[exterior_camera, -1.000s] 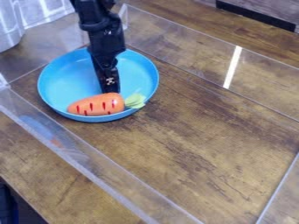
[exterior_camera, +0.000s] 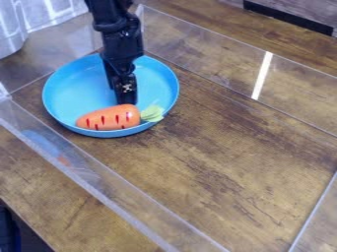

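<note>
A black robot gripper reaches down from the top into a round blue plate, its tip low over the plate's middle. An orange toy carrot with pale green leaves lies in the front part of the plate, just in front of the gripper. The fingers are dark and small in the view; nothing orange shows between them.
Clear strips or panels run over the wooden table along the left and right. A white ridged object is at the top left. The table to the right of the plate is clear.
</note>
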